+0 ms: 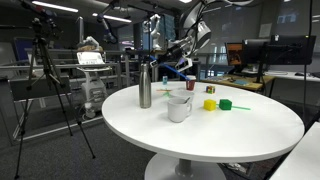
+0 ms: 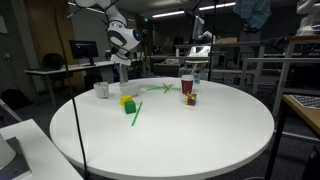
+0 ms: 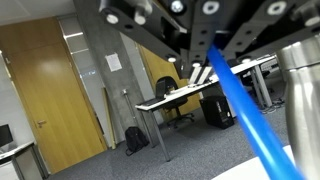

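Note:
My gripper (image 1: 182, 73) hangs over the back of the round white table (image 1: 250, 136), behind the steel bottle (image 1: 145, 86) as seen in exterior view 1. In the wrist view its fingers are shut on a thin blue stick. The bottle (image 3: 302, 95) fills the right edge of that view, close to the fingers but apparently apart. A white mug stands near the front, a white bowl just behind it. A yellow block (image 1: 210, 105) and a green block (image 1: 225, 104) sit to their right.
A dark red cup (image 2: 187, 84) stands on the table with a small multicoloured cube (image 2: 190, 100) in front of it. Thin green sticks (image 2: 138, 116) lie flat nearby. Much of the tabletop is bare. A tripod (image 1: 43, 75) stands off the table's left side.

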